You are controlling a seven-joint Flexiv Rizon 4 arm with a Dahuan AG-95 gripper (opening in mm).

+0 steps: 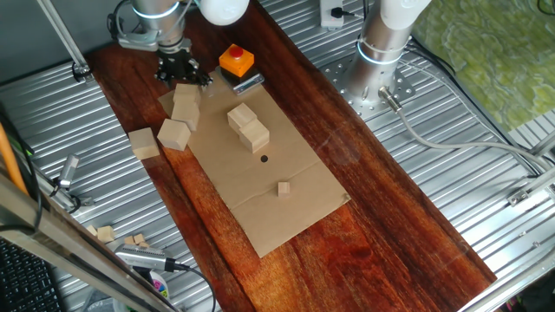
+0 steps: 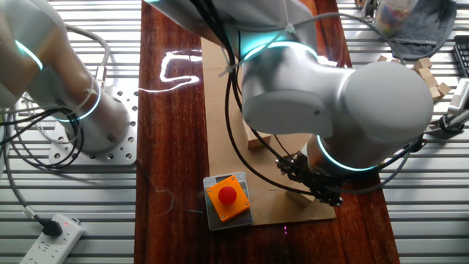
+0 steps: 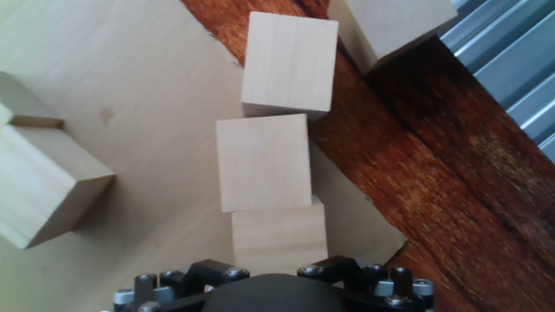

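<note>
My gripper (image 1: 184, 80) is at the far left end of the cardboard, just behind a row of wooden blocks. Its black fingers (image 3: 221, 270) stand apart at the bottom of the wrist view, with no block visibly held. Closest to them is a pale block (image 3: 279, 238), partly cut off by the gripper. Touching or nearly touching it is a second block (image 3: 264, 163), apparently higher, and a third block (image 3: 290, 62) lies beyond. Another block (image 3: 390, 26) sits on the dark wood. In exterior view 2 the arm hides most of the row.
Two larger blocks (image 1: 249, 128) rest mid-cardboard, with a small cube (image 1: 284, 188) farther along. An orange box with a red button (image 1: 236, 59) stands right of the gripper. My arm's base (image 1: 371, 82) rises beyond the board. The cardboard's front end (image 1: 269, 230) is clear.
</note>
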